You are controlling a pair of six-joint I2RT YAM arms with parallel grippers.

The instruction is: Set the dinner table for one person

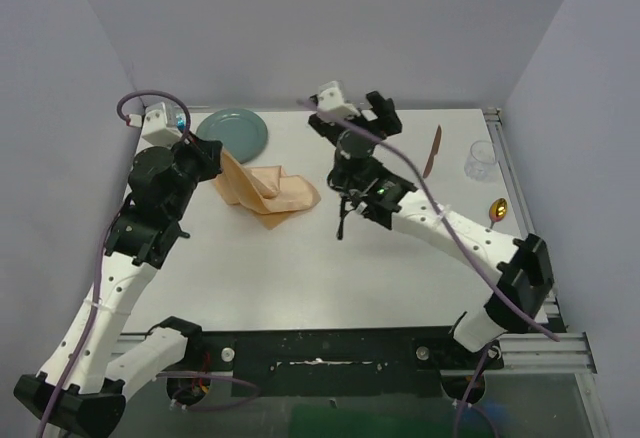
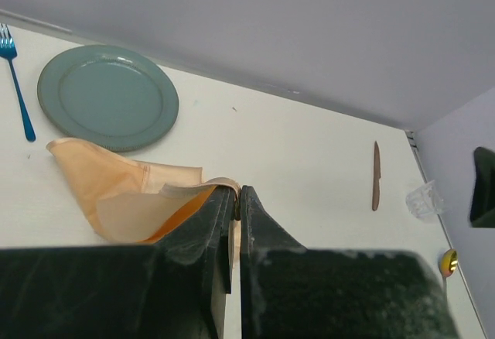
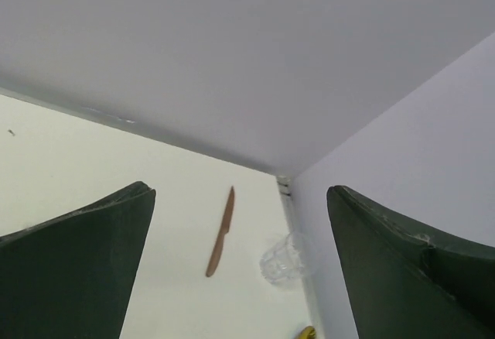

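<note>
An orange cloth napkin (image 1: 265, 193) lies rumpled on the white table, left of its middle. One edge of it rises into my left gripper, which is shut on the cloth. Behind the napkin lies a round grey-green plate (image 2: 108, 97), with a blue fork (image 2: 18, 83) to its left. My right gripper hangs open and empty over the back middle of the table. A brown knife (image 3: 221, 232), a clear glass (image 3: 283, 261) and a gold-bowled spoon (image 1: 498, 210) lie toward the right side.
Grey walls (image 1: 320, 28) close the table at the back and both sides. The front middle of the white table (image 1: 300, 278) is bare. Part of the spoon's handle is hidden by my right arm in the top view.
</note>
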